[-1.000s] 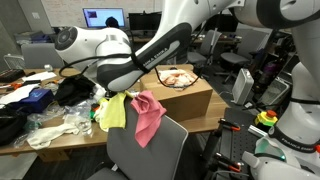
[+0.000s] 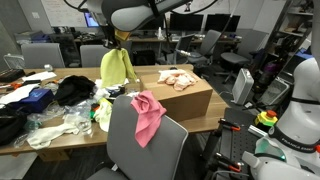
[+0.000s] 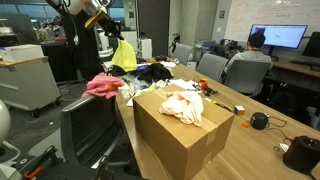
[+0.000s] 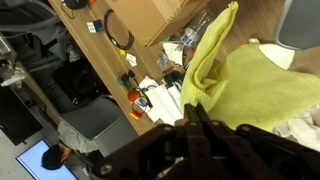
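A yellow cloth (image 2: 117, 68) hangs in folds from my gripper (image 2: 121, 38), up above the far table and clear of the grey chair (image 2: 145, 143). In the wrist view the shut fingertips (image 4: 190, 112) pinch a bunched part of the yellow cloth (image 4: 250, 85), which spreads out beyond them. Draped over the chair's backrest is a pink cloth (image 2: 150, 118), with nothing holding it. From the other side, exterior view 2 has the yellow cloth (image 3: 124, 56) dangling near the dark clothes pile.
A cardboard box (image 3: 180, 145) with a pale pink cloth (image 3: 186, 106) on top stands on the table. Dark and white garments (image 2: 60, 105) cover the table's left part. Small items and a black kettle (image 3: 302, 155) lie around the box.
One second ago the yellow cloth was at the chair's backrest beside the pink one. My gripper has lifted it up and away from the chair. The pink cloth stayed put.
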